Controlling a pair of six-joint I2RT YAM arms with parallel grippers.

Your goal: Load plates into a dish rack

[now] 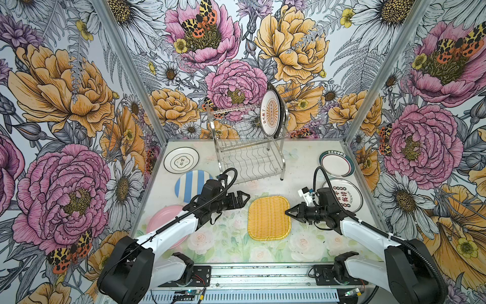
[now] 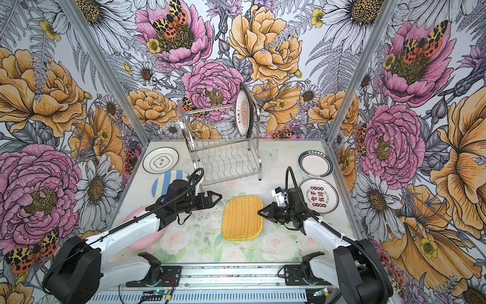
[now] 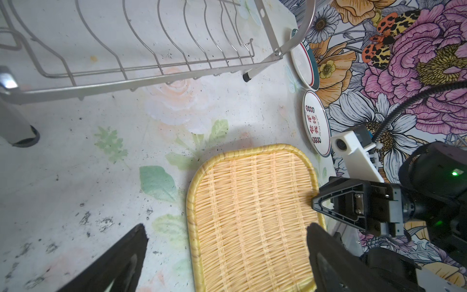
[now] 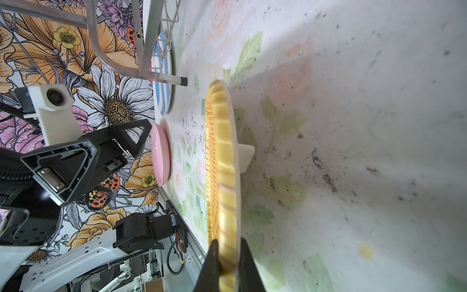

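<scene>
The yellow woven square plate (image 1: 268, 217) is at the front middle, its right edge gripped by my right gripper, which is shut on that rim. In the right wrist view the plate is seen edge-on, tilted, with its white underside showing above the table. My left gripper (image 1: 242, 199) stands open to the plate's left, nothing between its fingers. At the back, the metal dish rack (image 1: 248, 161) has an oval orange-patterned plate (image 1: 270, 114) upright in its upper tier, a dark one (image 1: 280, 117) behind it. The lower tier looks empty.
On the left lie a white plate (image 1: 181, 160), a blue-striped plate (image 1: 188, 185) and a pink plate (image 1: 161, 219), partly under my left arm. At right are a green-rimmed plate (image 1: 336, 164) and a white plate with red lettering (image 1: 349, 192). Open table separates the rack from the yellow plate.
</scene>
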